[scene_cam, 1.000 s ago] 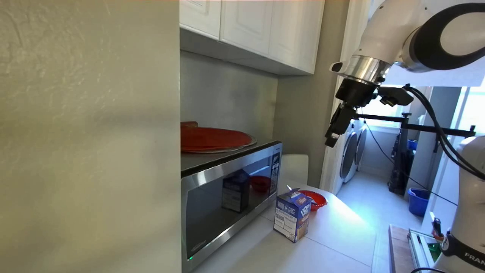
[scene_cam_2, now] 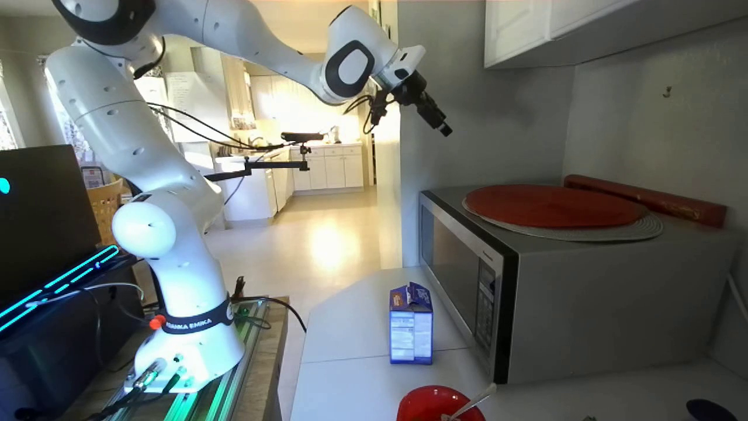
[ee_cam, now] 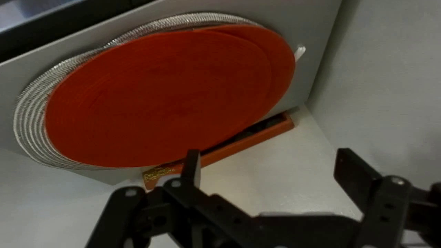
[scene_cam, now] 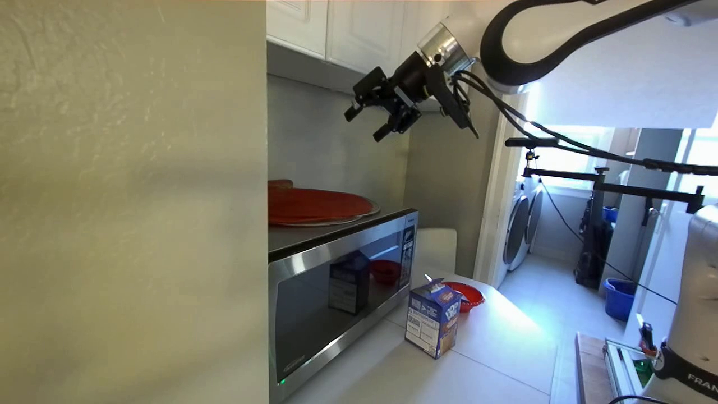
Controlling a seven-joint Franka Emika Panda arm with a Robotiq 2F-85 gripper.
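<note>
My gripper (scene_cam: 364,125) is open and empty, raised in the air above the level of the microwave's top. In the wrist view its two black fingers (ee_cam: 191,169) stand wide apart, with only the background between them. Red round placemats (ee_cam: 165,95) fill much of that view, lying over silvery woven ones (ee_cam: 31,120) on top of the microwave (scene_cam_2: 596,302). A long red box (scene_cam_2: 645,199) lies behind them near the wall. On the counter in front of the shut microwave door stands a blue carton (scene_cam_2: 411,326), its top flaps up.
A red bowl (scene_cam_2: 438,404) with a spoon (scene_cam_2: 475,401) in it sits on the counter near the carton. White cabinets (scene_cam: 363,33) hang above the microwave. The counter (scene_cam_2: 336,344) left of the carton is bare in exterior view 2.
The arm has swung left and upward in exterior view 1, from beside the doorway to beneath the cabinets. Its gripper has also turned. Carton, bowl and placemats have stayed put.
</note>
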